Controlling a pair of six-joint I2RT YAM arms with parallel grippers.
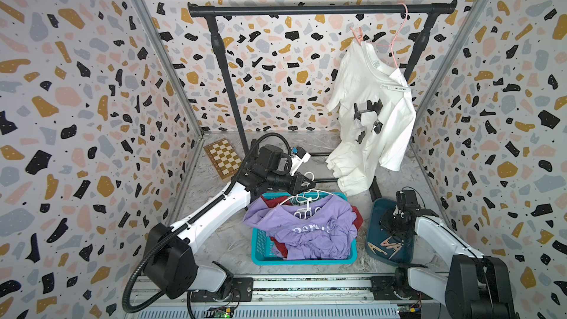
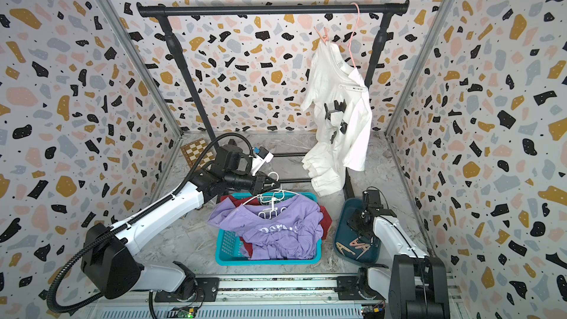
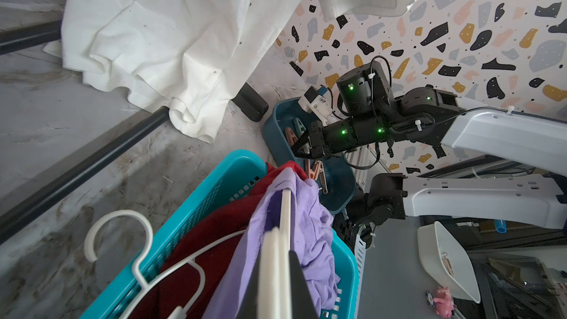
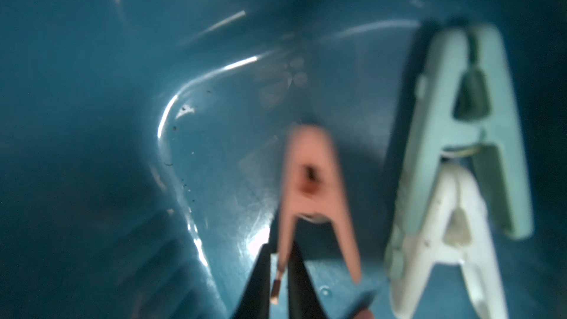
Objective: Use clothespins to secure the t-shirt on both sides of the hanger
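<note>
A white t-shirt (image 1: pixel 372 71) hangs at the rack's right on a pink hanger (image 1: pixel 402 17), with a pink clothespin (image 1: pixel 357 35) at its left shoulder. My left gripper (image 1: pixel 307 182) is shut over white hangers above the clothes basket; whether anything thin is between its fingers is unclear. My right gripper is down in the dark blue bin (image 1: pixel 384 212), shut, a pink clothespin (image 4: pixel 313 195) lying at its fingertips. A mint clothespin (image 4: pixel 496 136) and a white one (image 4: pixel 443 242) lie to the right.
A teal basket (image 1: pixel 260 258) of purple and red clothes fills the front middle. A chessboard (image 1: pixel 222 156) lies at the back left. The rack (image 1: pixel 295 10) spans the back.
</note>
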